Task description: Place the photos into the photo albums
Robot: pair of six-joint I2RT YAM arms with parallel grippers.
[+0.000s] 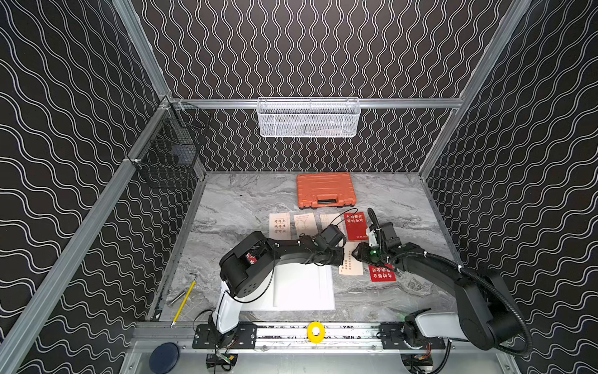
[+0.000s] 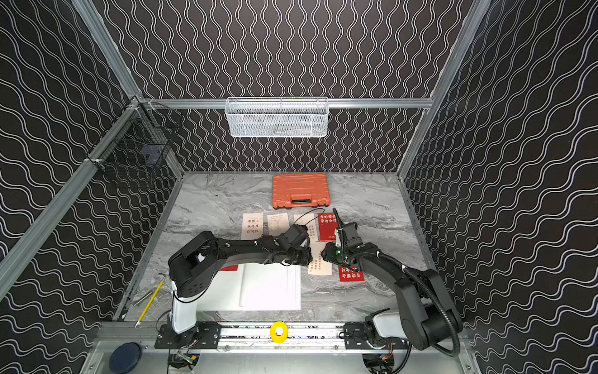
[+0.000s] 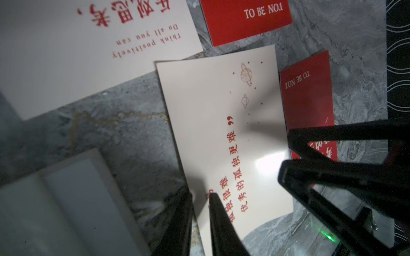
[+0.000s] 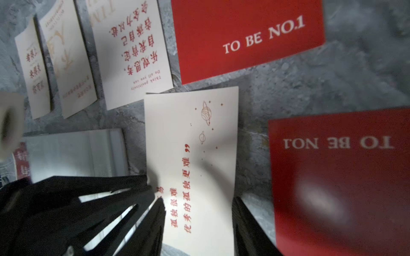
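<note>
A cream card with planet drawings (image 4: 192,128) lies between my grippers. My left gripper has its fingertips at the card's left edge, shut on it as far as the wrist views show. My right gripper is over the card's lower part, fingers apart, with card visible between them. The white album (image 1: 299,293) lies open to the left, partly under my left arm. Other cream cards (image 1: 279,221) lie behind; red cards (image 4: 247,38) lie behind and to the right (image 4: 337,179).
An orange case (image 1: 325,187) sits at the back. A yellow tool (image 1: 183,302) lies at the left, and a yellow tape roll (image 1: 315,325) is on the front rail. The back left and back right of the table are otherwise clear.
</note>
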